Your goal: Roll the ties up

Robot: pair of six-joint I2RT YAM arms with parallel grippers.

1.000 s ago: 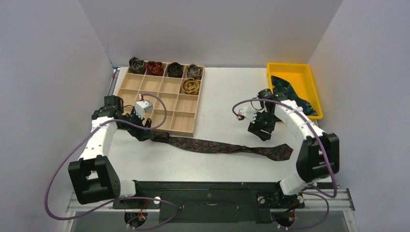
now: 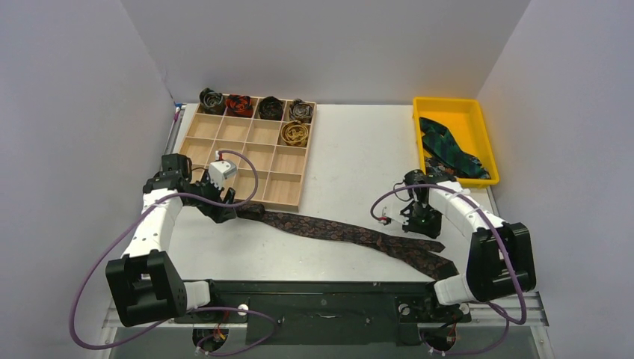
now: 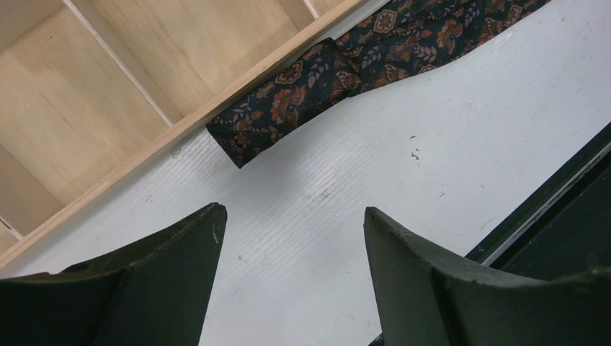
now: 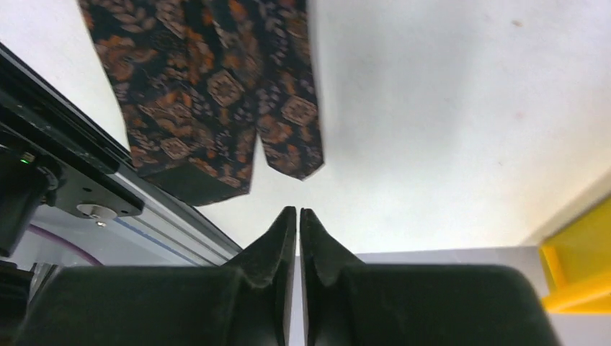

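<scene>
A dark tie with orange floral print [image 2: 321, 226] lies stretched across the front of the table. Its left end [image 3: 281, 104] is folded over and rests against the wooden box. On the right, the wide end [image 4: 180, 137] and narrow tail [image 4: 294, 137] lie spread apart side by side. My left gripper is open beside the folded end, with only bare table between its fingers. Over the table near the tail, my right gripper has its fingertips almost together, a thin empty gap between them, apart from the tie in its wrist view.
A compartmented wooden box [image 2: 300, 191] stands at back left, several rolled ties in its far cells and other cells empty. The yellow bin [image 2: 419, 142] at back right holds loose ties. Mid-table between them is clear.
The right arm has moved toward the front and right. The tie's right end has swung toward the front edge, and its narrow tail now shows apart from the wide end. The left arm has barely moved.
</scene>
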